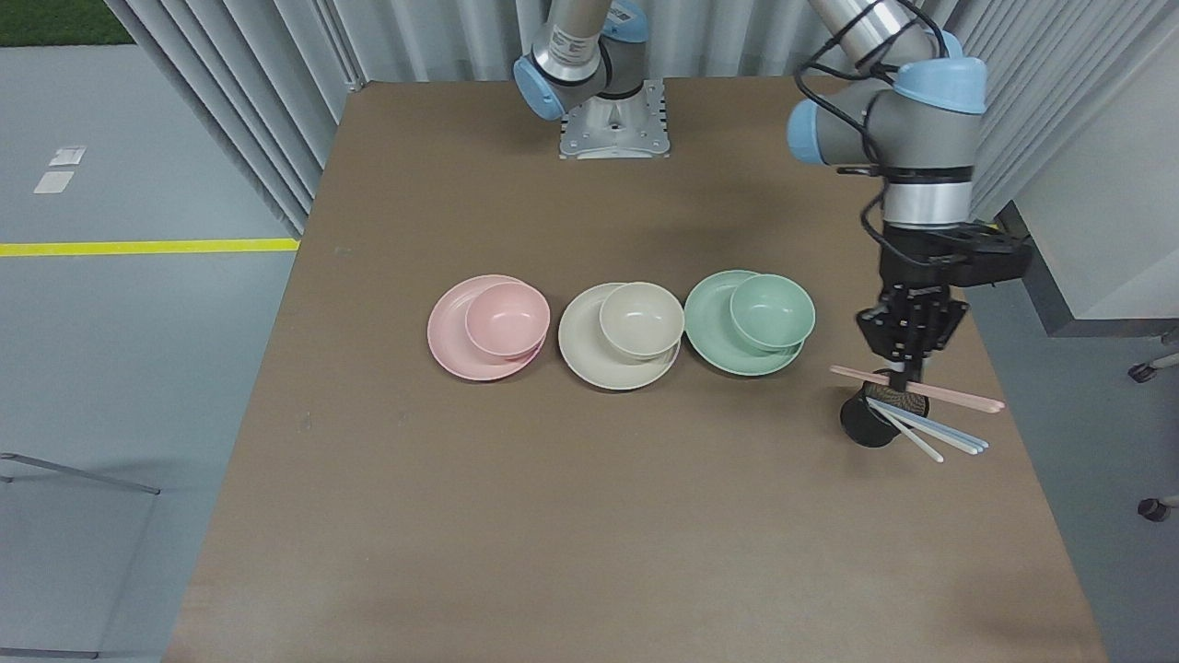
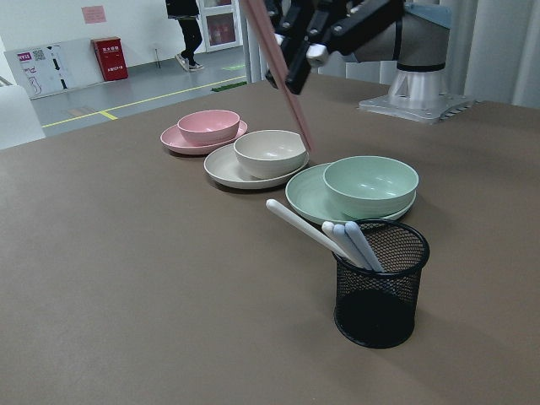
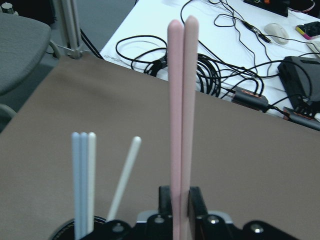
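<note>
My gripper (image 1: pixel 906 370) is shut on a pair of pink chopsticks (image 2: pixel 283 76), held over a black mesh cup (image 1: pixel 864 420) at the table's right. The cup (image 2: pixel 380 312) holds white and light blue chopsticks (image 3: pixel 84 180) leaning out. To the left sit three plate-and-bowl sets: a pink bowl (image 1: pixel 506 315) on a pink plate, a white bowl (image 1: pixel 641 315) on a white plate, and a green bowl (image 1: pixel 771 309) on a green plate.
The brown table (image 1: pixel 597 519) is clear in front and behind the dishes. My own arm's base (image 1: pixel 575 55) stands at the back. A white desk (image 3: pixel 145 30) with cables lies beyond the table edge.
</note>
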